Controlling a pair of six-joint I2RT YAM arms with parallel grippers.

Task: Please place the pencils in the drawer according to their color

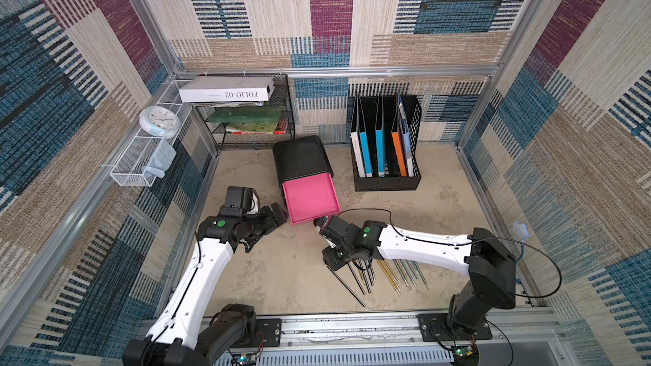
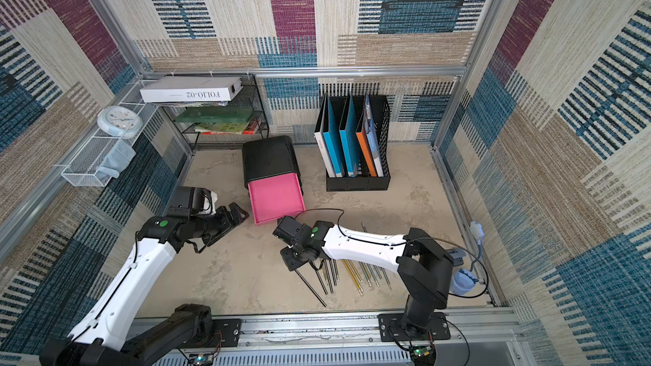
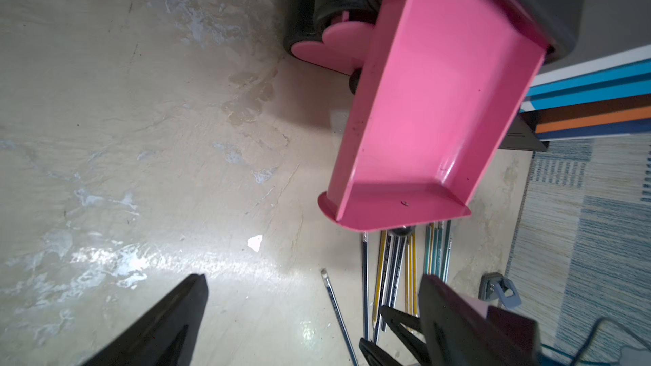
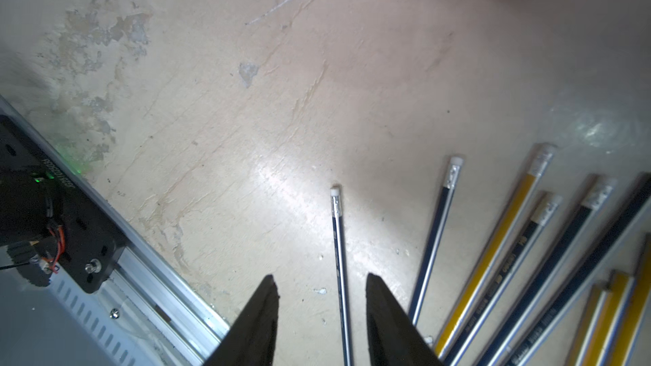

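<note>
The black drawer unit (image 1: 301,156) stands with its pink drawer (image 1: 312,199) pulled out and empty. Beside the drawer, my left gripper is open with nothing between its fingers. A separate dark pencil (image 4: 341,278) lies on the table; in the right wrist view it appears between the fingers of my right gripper, which are apart and do not touch it. To its right lie another dark pencil (image 4: 436,237), a yellow pencil (image 4: 498,244) and several more dark and yellow ones. Greenish-blue pencils (image 1: 413,272) are at the row's right end, partly hidden by the right arm.
At the back, a black file holder (image 1: 386,183) holds folders, and a wire shelf (image 1: 290,112) stands to its left. A white wire basket (image 1: 132,162) hangs on the left side. Table surface (image 1: 284,284) is bare left of the pencils.
</note>
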